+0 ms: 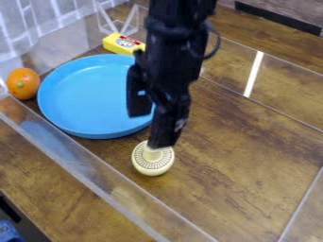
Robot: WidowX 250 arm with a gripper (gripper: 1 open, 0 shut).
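Note:
My black gripper (pixel 161 121) hangs in the centre of the view, fingers pointing down and open, above a small cream round object (pixel 153 163) with a knob and a ribbed rim on the wooden table. A blue plate (pixel 76 99) lies to the left, partly hidden behind the gripper. An orange (pixel 23 83) sits at the far left.
A yellow box (pixel 123 43) lies at the back behind the plate. A clear plastic edge runs along the lower left. The wooden table (pixel 252 161) is bare on the right, with a white strip near the back.

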